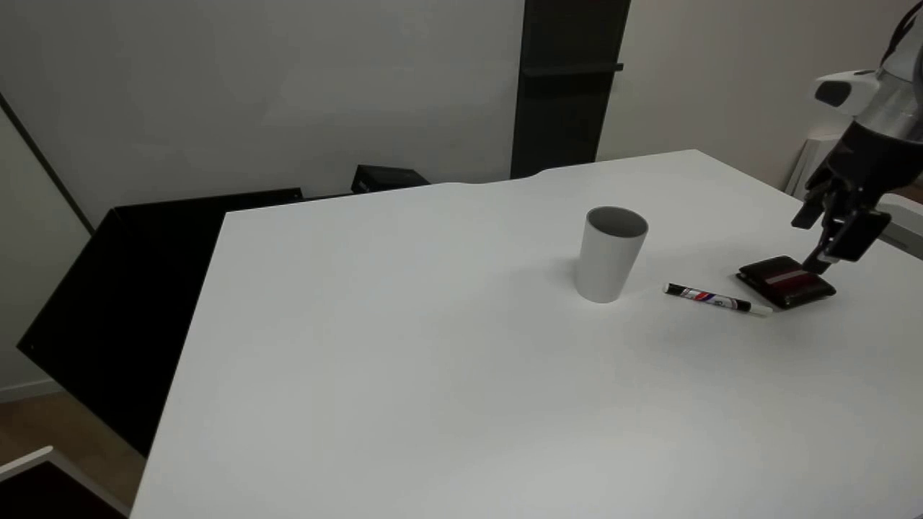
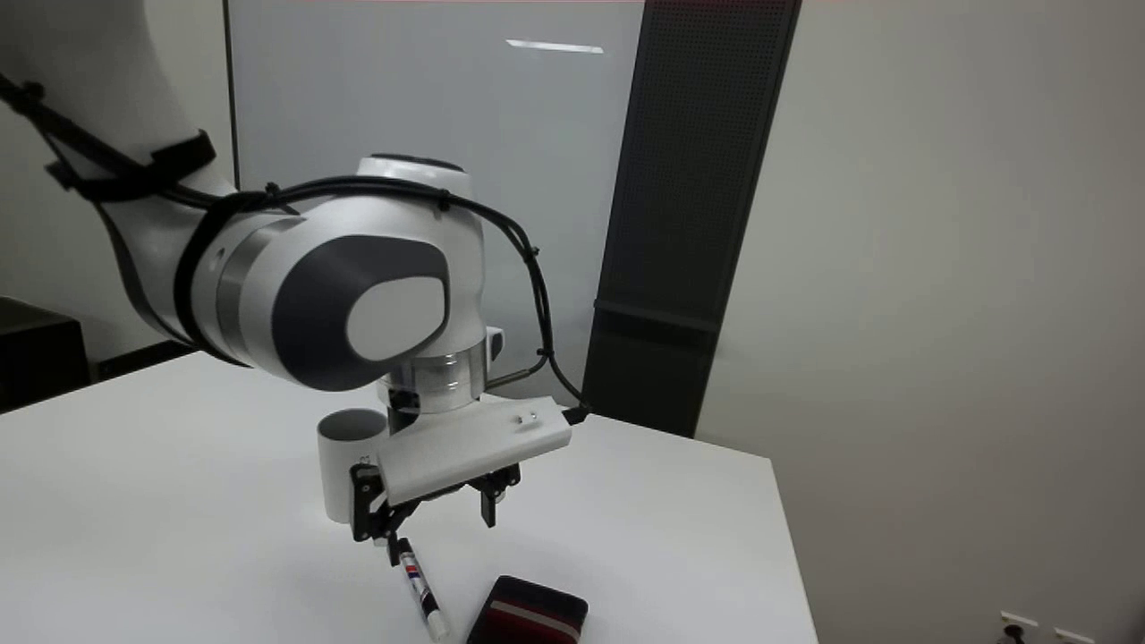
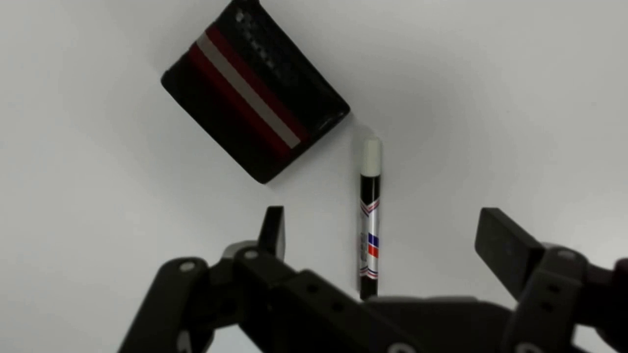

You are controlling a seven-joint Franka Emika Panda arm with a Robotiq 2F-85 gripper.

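Observation:
A marker (image 1: 716,299) with a pale cap, black bands and a red-and-blue label lies flat on the white table. Its capped end points toward a dark wallet (image 1: 785,281) with a red and pale stripe, close beside it. To the left in exterior view 1 stands an upright grey cup (image 1: 608,255). Above the table, my gripper is open, its two fingers wide apart and nothing held. From the wrist view, the marker (image 3: 370,220) appears between the fingers but below them, its lower end hidden by the gripper body. The wallet (image 3: 256,91) lies ahead and left.
The table (image 1: 372,363) is bare across its left and front. Its right edge (image 2: 789,547) is near the wallet in exterior view 2. Behind the table are a wall and a dark panel (image 2: 698,215).

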